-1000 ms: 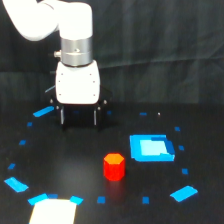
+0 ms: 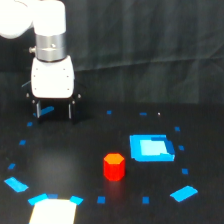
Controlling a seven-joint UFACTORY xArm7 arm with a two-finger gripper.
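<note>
A red hexagonal block (image 2: 114, 168) stands on the dark table near the middle front. Behind it and to its right lies a blue square tray or frame (image 2: 135, 155) with a pale patch (image 2: 153, 147) in its centre. My gripper (image 2: 54, 109) hangs at the back left, well apart from both. Its two dark fingers are spread and nothing shows between them, though they are hard to make out against the black background.
A pale cream square (image 2: 52, 212) lies at the front left edge. Blue tape strips (image 2: 184, 193) and small blue marks are scattered over the table. The table between block and gripper is clear. A black curtain (image 2: 150, 50) hangs behind.
The arm and gripper have shifted left and slightly higher in the view. Block and blue tray are where they were.
</note>
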